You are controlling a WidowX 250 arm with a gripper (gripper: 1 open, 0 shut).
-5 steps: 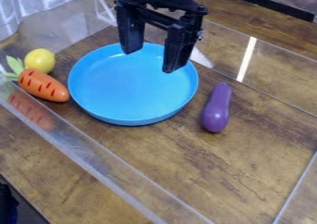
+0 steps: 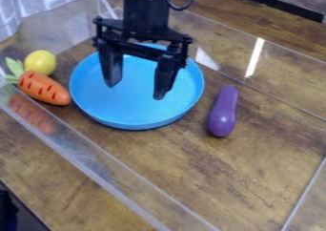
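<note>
A black gripper (image 2: pixel 137 74) hangs open over a blue plate (image 2: pixel 128 109), its two fingers spread apart with nothing between them. A toy carrot (image 2: pixel 44 88) with green leaves lies left of the plate, and a yellow lemon (image 2: pixel 40 62) sits just behind it. A purple eggplant (image 2: pixel 223 113) lies to the right of the plate. The plate itself holds nothing that I can see.
The wooden table (image 2: pixel 216 178) is clear at the front and right. A transparent edge or panel runs along the left side, near the carrot.
The gripper has come lower over the plate and turned, shifting somewhat left. The plate, carrot, lemon and eggplant have stayed where they were.
</note>
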